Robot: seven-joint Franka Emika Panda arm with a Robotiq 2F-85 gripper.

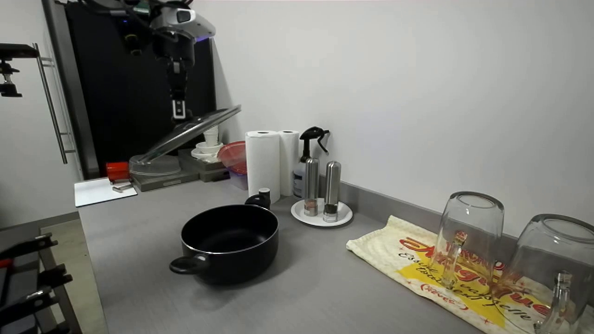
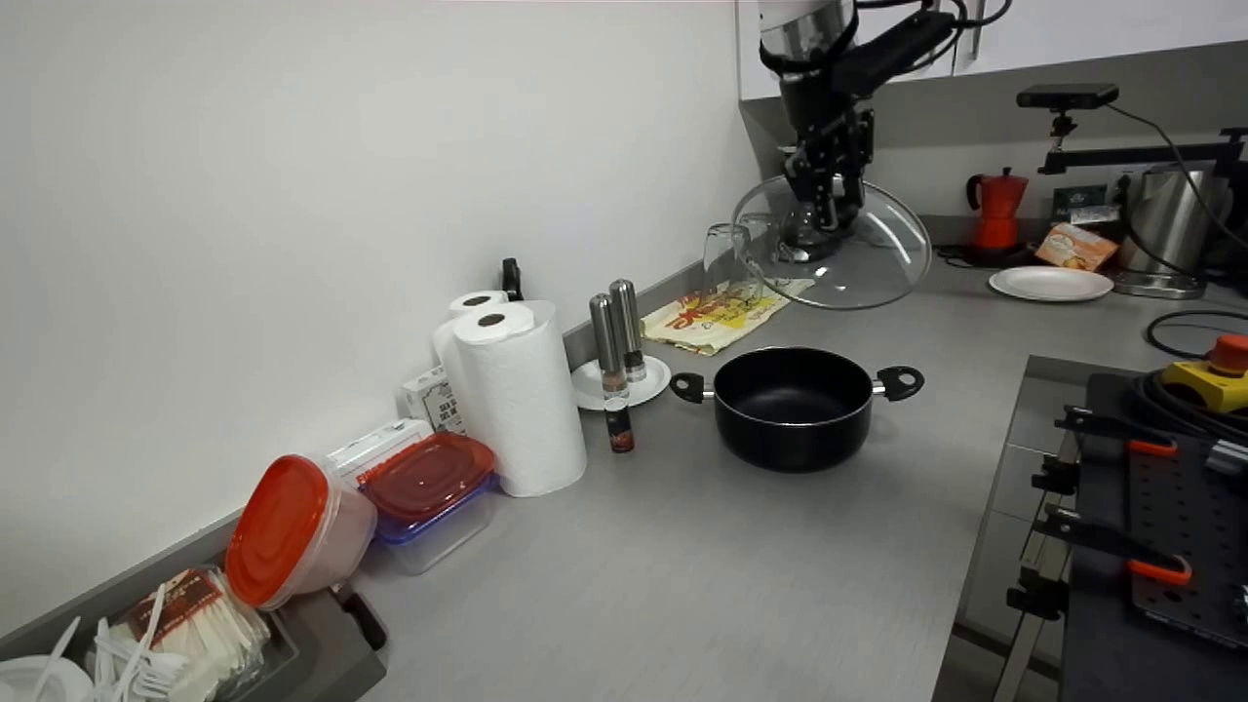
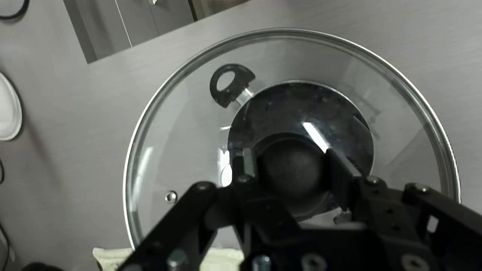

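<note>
A clear glass lid with a metal rim hangs in the air, steeply tilted, in exterior view 1. My gripper is above it, shut on its dark knob. In the wrist view, the round black knob lies between my two fingers. The open black pot stands upright on the counter, apart from the lid; its inside looks empty. Exterior view 2 has the lid higher than the pot. Through the glass, the wrist view shows the pot and one of its handles.
Paper towel rolls and a white plate with two steel mills stand near the wall. Glass mugs rest on a printed cloth. Plastic containers lie farther along. The counter's front strip is bare.
</note>
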